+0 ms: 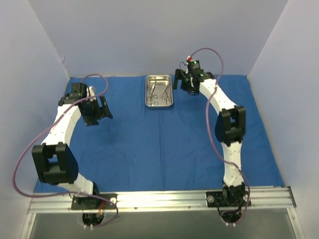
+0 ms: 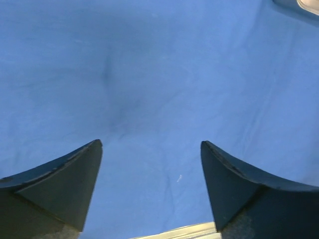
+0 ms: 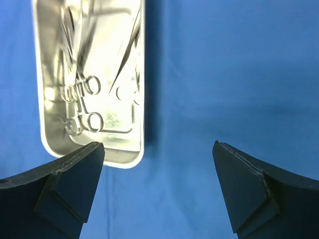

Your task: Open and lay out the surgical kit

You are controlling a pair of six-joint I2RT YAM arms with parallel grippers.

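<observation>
An uncovered metal tray [image 1: 159,106] stands at the back middle of the blue cloth, with several instruments inside. Scissor-like tools with ring handles [image 3: 94,122] lie along its left side in the right wrist view, and a slim pointed instrument [image 3: 124,55] rests near its right wall. Just right of the tray is my right gripper [image 1: 177,81], its fingers wide apart and empty; one fingertip shows close to the tray's near corner. My left gripper [image 1: 105,113] hangs over the cloth at the left, well away from the tray, its fingers spread with only cloth visible between them.
Blue cloth [image 1: 129,154] covers the table, and its middle and front are bare. Walls stand close on the left, right and back. A metal rail [image 1: 159,201] runs along the front edge. Purple hoses [image 1: 209,124] loop over both arms.
</observation>
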